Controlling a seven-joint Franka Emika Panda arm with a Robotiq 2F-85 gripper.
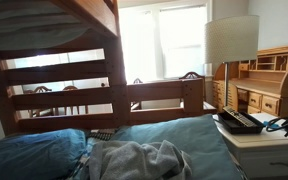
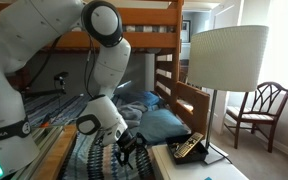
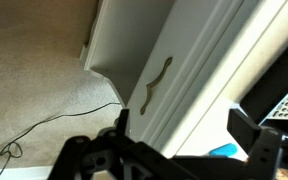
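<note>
My gripper stands open in the wrist view, its dark fingers wide apart with nothing between them. Beyond it is the white front of a nightstand drawer with a curved metal handle [image 3: 156, 86]. In exterior view 2 the gripper [image 2: 131, 152] hangs beside the bed, left of the white nightstand [image 2: 174, 170]. On top of the nightstand sits a black tray [image 1: 238, 122] holding a remote control. A bright blue object [image 3: 224, 150] lies near the tray.
A lamp with a pale shade [image 2: 227, 56] rises behind the tray. The bed [image 1: 49, 150] carries a grey blanket [image 1: 139, 160] and lies under a wooden bunk frame. A thin dark cord [image 3: 59, 119] runs across the carpet.
</note>
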